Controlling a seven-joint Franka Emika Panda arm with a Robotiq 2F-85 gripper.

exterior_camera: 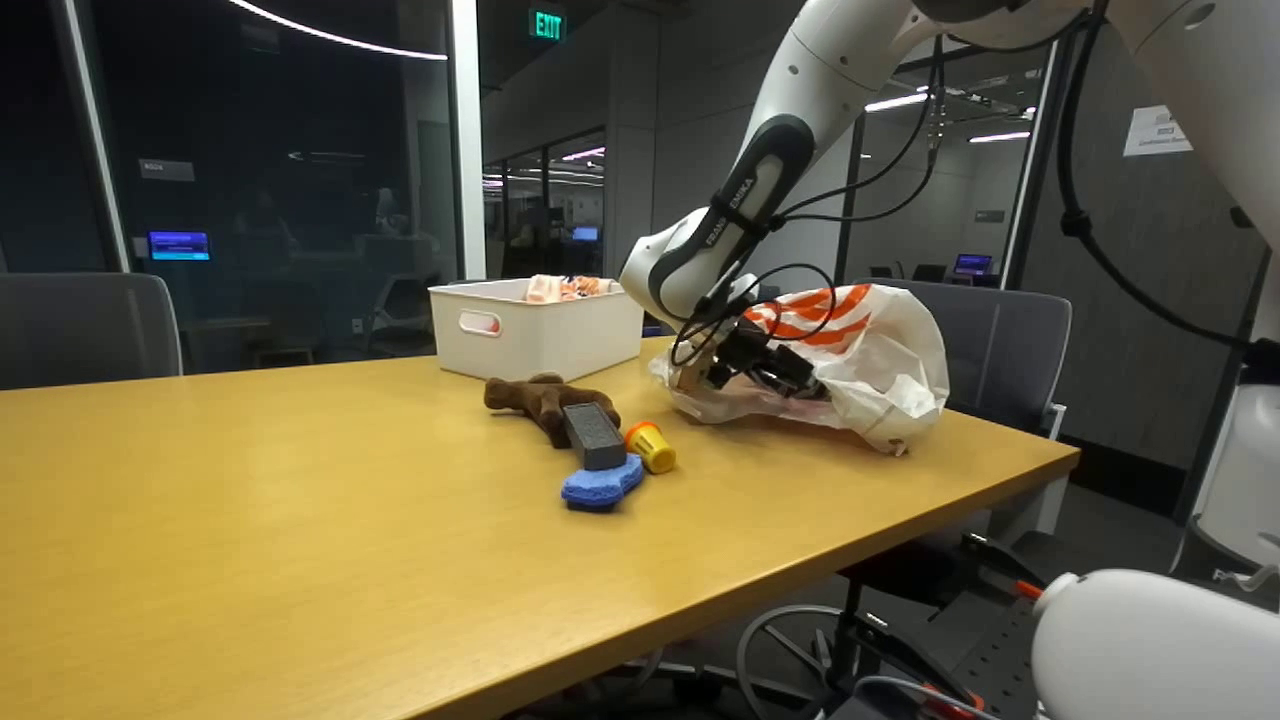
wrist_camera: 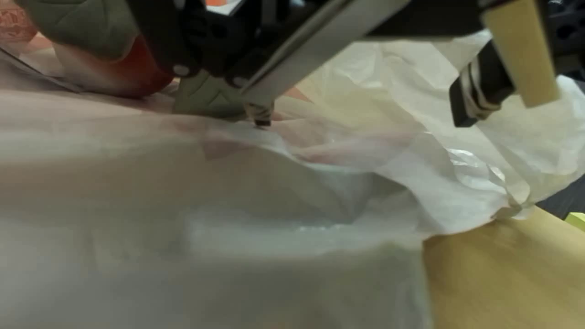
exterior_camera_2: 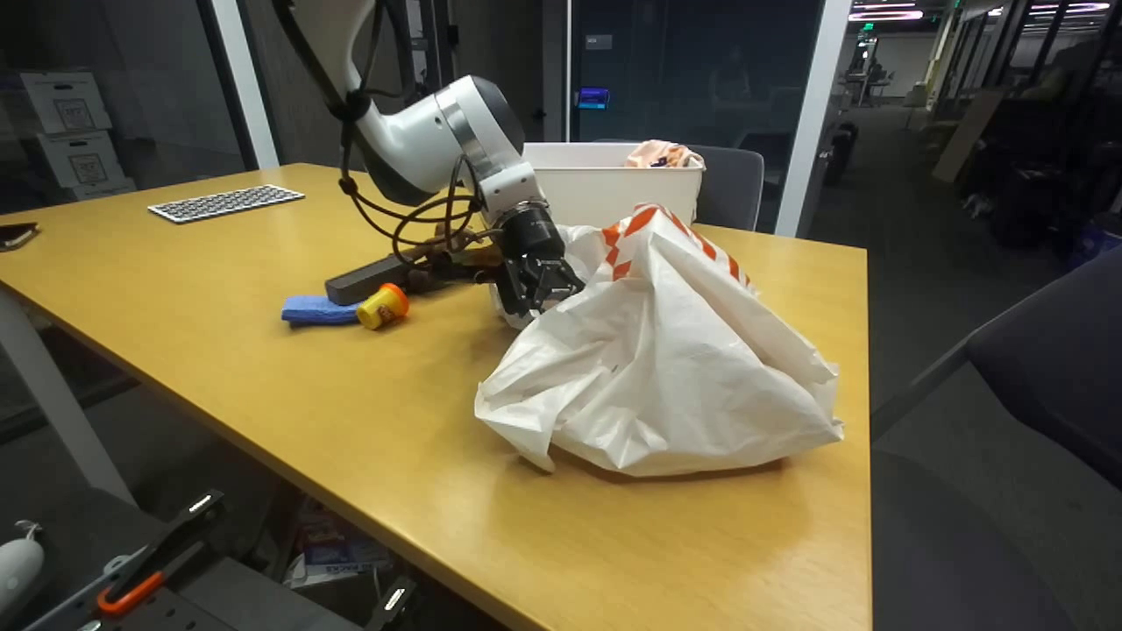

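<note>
A white plastic bag with orange stripes [exterior_camera_2: 657, 358] lies crumpled near the table's right end. My gripper is open at the bag's mouth, tilted low, with its fingers [wrist_camera: 523, 52] spread wide. Thin bag film runs below and behind the fingers in the wrist view; whether any of it is caught between them is not clear. Inside the bag at upper left show a red rounded thing [wrist_camera: 118, 68] and grey-green leaf-like pieces [wrist_camera: 90, 24]. From outside, the bag's contents are hidden.
Left of the bag sit a brown plush toy [exterior_camera: 540, 398], a dark grey block [exterior_camera: 594, 436], a blue sponge [exterior_camera: 602, 482] and a yellow tub [exterior_camera: 651, 448]. A white bin [exterior_camera: 528, 336] holding cloth stands behind. The table's left part holds a keyboard and a phone.
</note>
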